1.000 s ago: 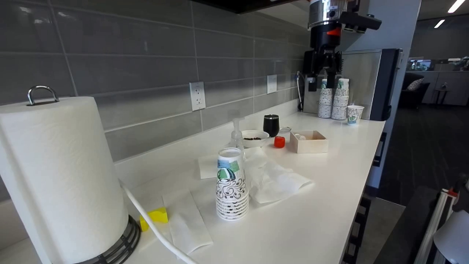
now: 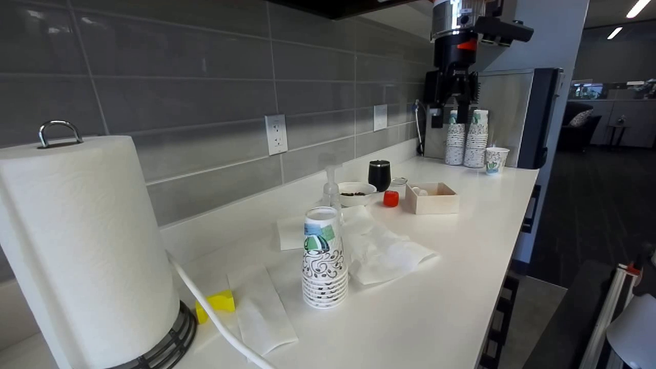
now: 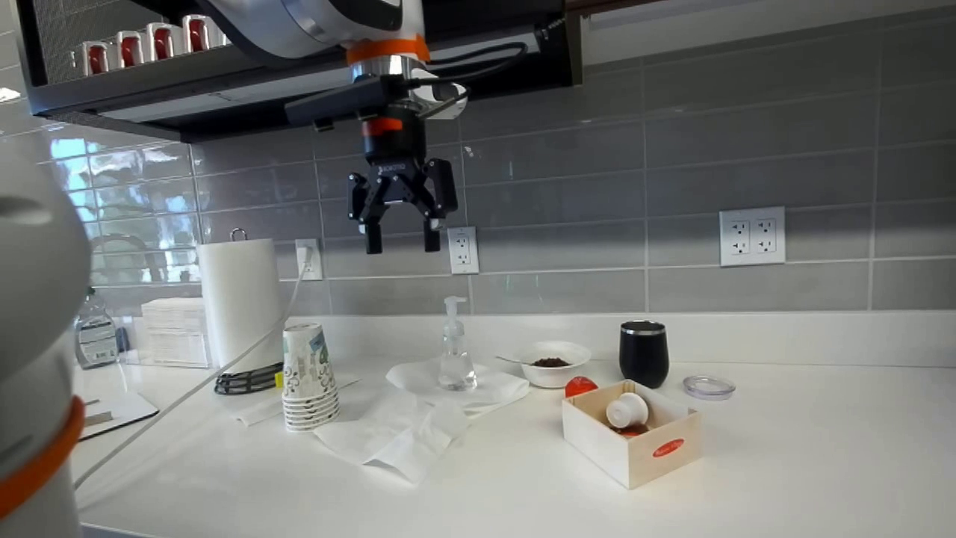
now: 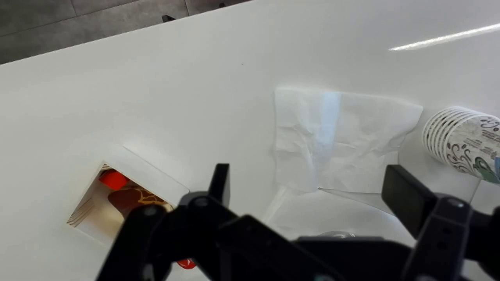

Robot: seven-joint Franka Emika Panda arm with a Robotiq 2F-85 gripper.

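Observation:
My gripper (image 3: 402, 240) hangs high above the counter, its fingers wide apart and nothing between the fingers. In the wrist view the crumpled paper towel (image 4: 344, 140) lies below, between the two fingertips and farther out. A wooden box (image 3: 596, 448) stands on the counter to the right in exterior view 2, holding a white cup (image 3: 627, 409) and something reddish. A red object (image 3: 580, 385) sits just behind that box. To the left, a stack of paper cups (image 3: 310, 376) stands upside down beside the towel.
Behind the towel stand a clear soap dispenser (image 3: 456, 359), a white bowl (image 3: 562, 364) with dark contents, a black tumbler (image 3: 643, 353) and a clear lid (image 3: 709, 387). A paper towel roll (image 2: 92, 258) and a white cable (image 2: 212, 313) take up the left. The front strip of counter is clear.

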